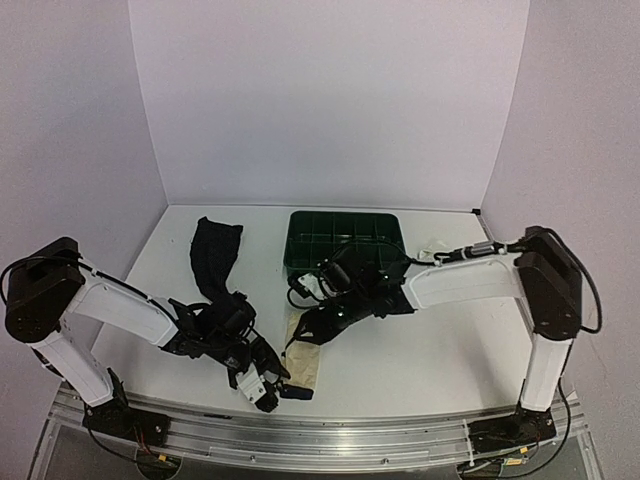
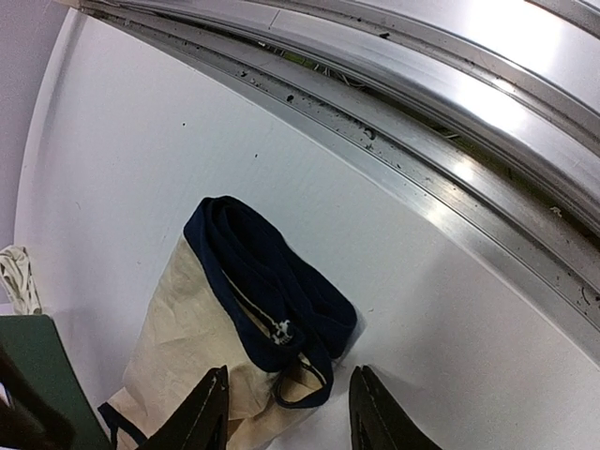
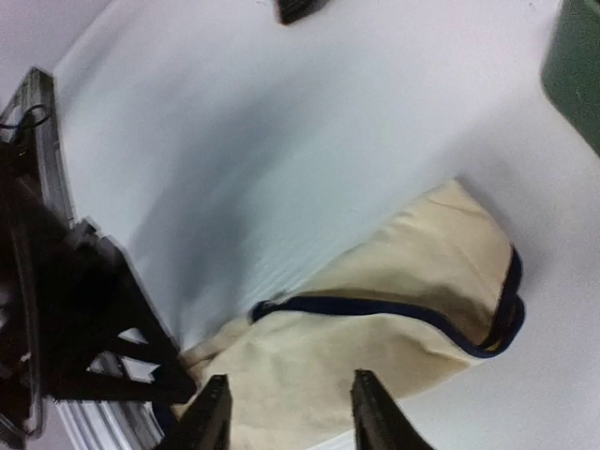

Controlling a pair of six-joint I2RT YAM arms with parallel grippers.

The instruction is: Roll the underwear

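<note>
The cream underwear (image 1: 304, 365) with navy trim lies on the white table between both arms, its near end (image 2: 277, 291) folded into a navy bundle in the left wrist view. My left gripper stands open at that bundle, its two fingertips apart on either side of the cream and navy fabric's edge. In the right wrist view my right gripper is open above the cream cloth, whose far part (image 3: 422, 262) shows a curved navy band.
A green divided basket (image 1: 343, 220) sits at the back centre. Black cloth (image 1: 213, 250) lies at the left, white cloth (image 1: 433, 245) at the back right. The metal rail (image 1: 320, 430) runs along the front edge.
</note>
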